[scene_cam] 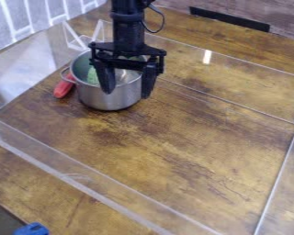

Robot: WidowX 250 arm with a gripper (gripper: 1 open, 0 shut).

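A steel pot (110, 99) stands at the upper left of the wooden table, with a green textured object (92, 76) inside, mostly hidden by the arm. My black gripper (125, 81) is over the pot, fingers apart and pointing down at its mouth. Whether anything lies between the fingers is hard to tell behind the dark housing.
A red object (63, 86) lies just left of the pot. A white wire shape sits behind it. A blue object (30, 229) is at the bottom left corner. The wooden table (193, 156) is clear to the right and front.
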